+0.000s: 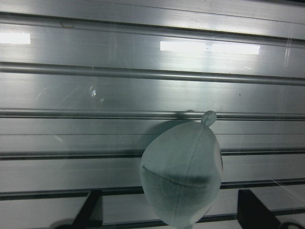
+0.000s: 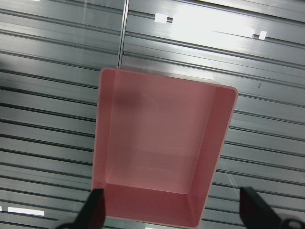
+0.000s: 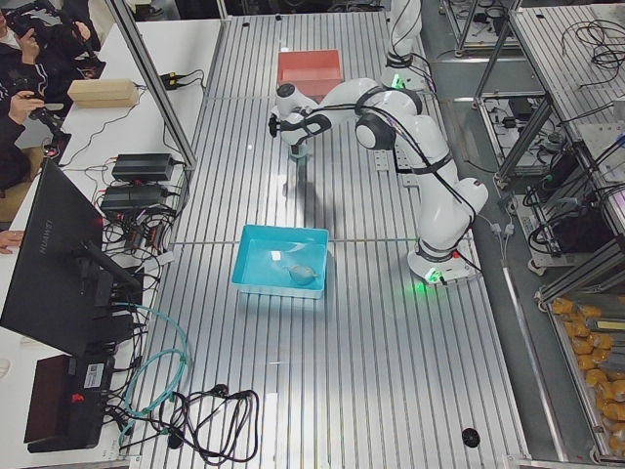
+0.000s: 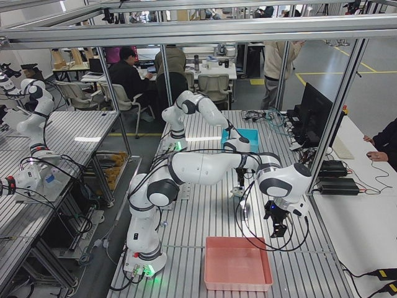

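Observation:
A pale plush toy (image 1: 181,171) with a small nub and stitched seams lies on the slatted metal table, between the open fingers of my left gripper in the left wrist view, which hovers over it. My right gripper is open above a red tray (image 2: 152,133), with nothing in it; the tray is empty. In the camera left view, a blue tray (image 3: 256,249) holds a pale object (image 3: 301,275) at the middle of the table.
A monitor (image 3: 54,254), black power units and coiled cables line the left edge in the camera left view. The table between and around the trays is mostly clear slats. Metal frame posts stand at its sides.

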